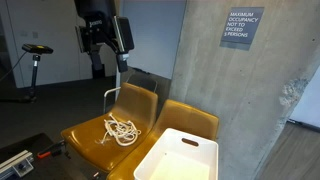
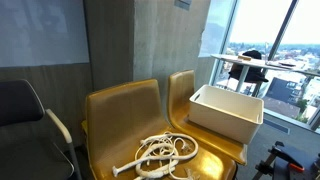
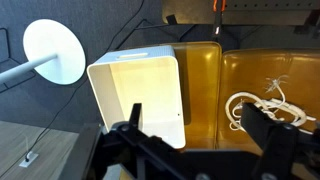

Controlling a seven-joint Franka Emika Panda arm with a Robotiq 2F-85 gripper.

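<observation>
My gripper stands open in the wrist view, its dark fingers spread wide with nothing between them. In exterior view 1 the black arm point(image 1: 97, 30) hangs high above the chairs, well clear of everything below. A loosely coiled white rope point(image 2: 162, 154) lies on the seat of a brown chair; it also shows as the rope point(image 1: 122, 130) in exterior view 1. In the wrist view the rope point(image 3: 238, 102) is on the right, partly covered by the gripper. An empty white bin point(image 3: 91, 75) lies to the left.
The bin point(image 2: 226, 111) rests on the neighbouring brown chair. Upright chair backs point(image 1: 137, 101) rise behind the seats. A dark armchair point(image 2: 30, 125) stands at the left, and a concrete wall point(image 1: 235, 80) is behind. A round white tabletop point(image 3: 55, 53) is beyond the bin.
</observation>
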